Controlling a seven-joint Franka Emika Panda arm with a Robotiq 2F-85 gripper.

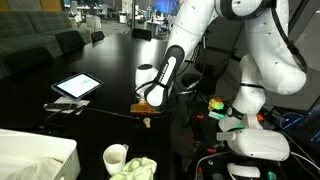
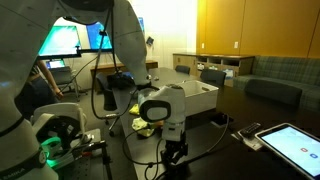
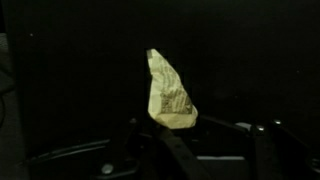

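Observation:
My gripper is low over the dark table, its fingers shut. A small crumpled scrap of pale printed paper shows at the fingertips in the wrist view, its wide end against them and its narrow end pointing away. Exterior view 1 has the same paper scrap as a tiny light spot just under the gripper. Whether it is pinched or only lies beneath the fingers, I cannot tell. In exterior view 2 the gripper is dark against the table and the scrap is not clear.
A white mug, a pale yellow-green cloth and a white bin occupy the near side. A tablet lies further back, a thin cable running from it toward the gripper. Much of the dark table behind is bare.

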